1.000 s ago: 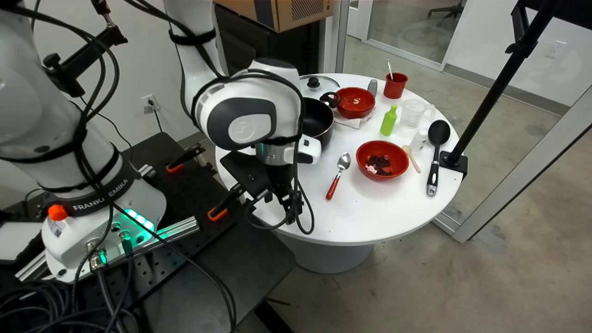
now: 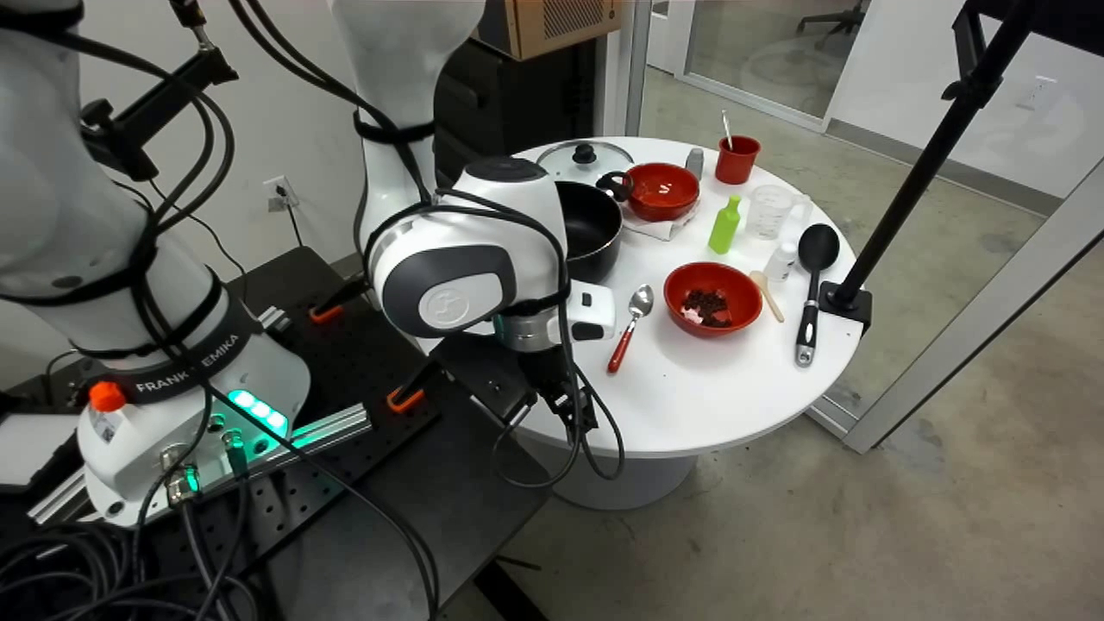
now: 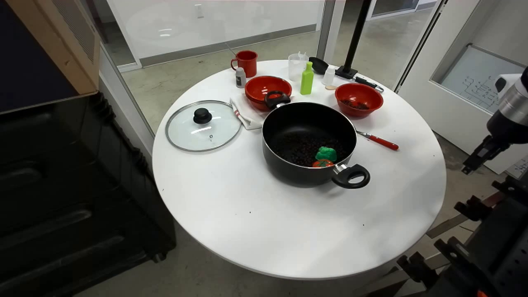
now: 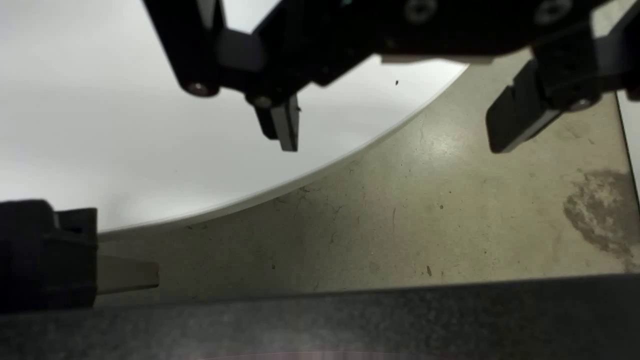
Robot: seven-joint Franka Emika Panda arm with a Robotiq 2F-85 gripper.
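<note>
My gripper is open, its fingers (image 4: pixel 286 123) wide apart with only tabletop and floor behind them. It hangs off the near edge of the round white table, at the right side of exterior view 2. The black pot (image 3: pixel 282 170) stands well away from it and holds dark beans, a green piece (image 3: pixel 326 154) and a red tomato-like piece (image 3: pixel 322 163). A red bowl (image 2: pixel 678 285) contains dark bits and a pink piece. Beside that bowl lies a spoon with a red handle (image 2: pixel 620 353).
The glass lid (image 3: pixel 188 129) lies flat on the white table (image 3: pixel 237 218). Toward the back are stacked red bowls (image 3: pixel 257 86), a green bottle (image 3: pixel 307 81), a red mug (image 3: pixel 247 62), a clear cup (image 3: pixel 295 67) and a black ladle (image 2: pixel 818 248). The table's front is bare.
In exterior view 1 the arm's hand has shifted right and a little lower, toward the table's near edge. More of the glass lid shows now. The tabletop objects look unmoved.
</note>
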